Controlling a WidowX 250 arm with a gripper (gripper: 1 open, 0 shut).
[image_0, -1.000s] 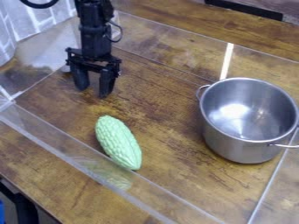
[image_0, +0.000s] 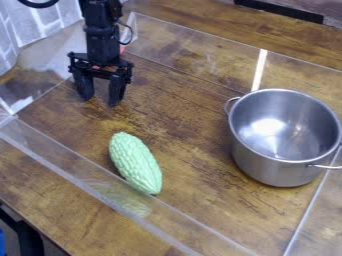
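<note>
The black robot gripper (image_0: 100, 84) hangs low over the wooden table at the upper left, its fingers pointing down; whether it is open or shut is unclear. A small reddish object is partly hidden behind the arm. A pale green vegetable (image_0: 134, 162), like a corn cob or bitter melon, lies at the lower middle, apart from the gripper. A large steel pot (image_0: 277, 150) with two handles stands on the right.
Clear plastic strips or walls border the work area (image_0: 187, 110) along the left, front and right. The middle of the table between gripper, vegetable and pot is free.
The gripper has shifted slightly to the left over the last second. The vegetable and pot have not moved.
</note>
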